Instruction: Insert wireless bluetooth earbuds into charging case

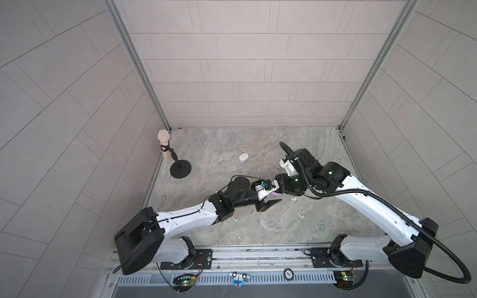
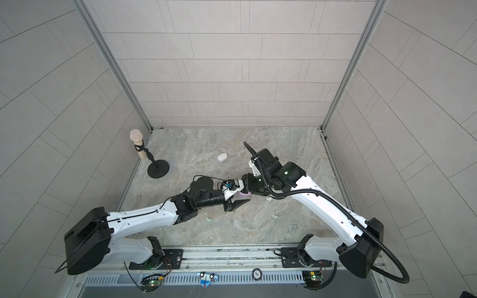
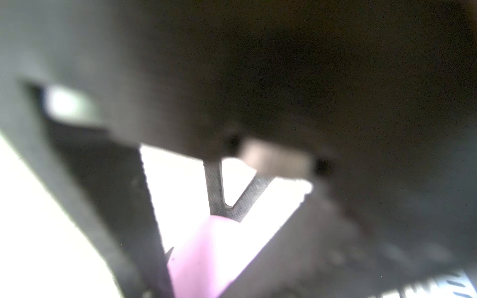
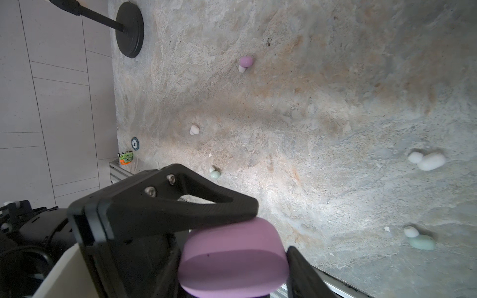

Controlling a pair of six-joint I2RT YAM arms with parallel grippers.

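Note:
A rounded pink charging case (image 4: pixel 233 255) is clamped between the fingers of my right gripper (image 1: pixel 279 187), near the middle of the workspace. It looks closed in the right wrist view. My left gripper (image 1: pixel 272 194) reaches in from the left with its fingers apart around the case. One dark left finger (image 4: pixel 218 203) lies along the case's upper side. The left wrist view is blurred, with the pink case (image 3: pixel 203 258) low between dark shapes; whether both left fingers touch it is unclear. A pink earbud (image 4: pixel 246 61) with a white tip lies on the tabletop.
Other earbuds lie scattered: pale (image 4: pixel 194 130), green (image 4: pixel 214 174), white (image 4: pixel 431 161) and another green one (image 4: pixel 422 242). A white case (image 1: pixel 243 157) rests farther back. A black stand (image 1: pixel 180 168) occupies the left rear. The back of the table is mostly clear.

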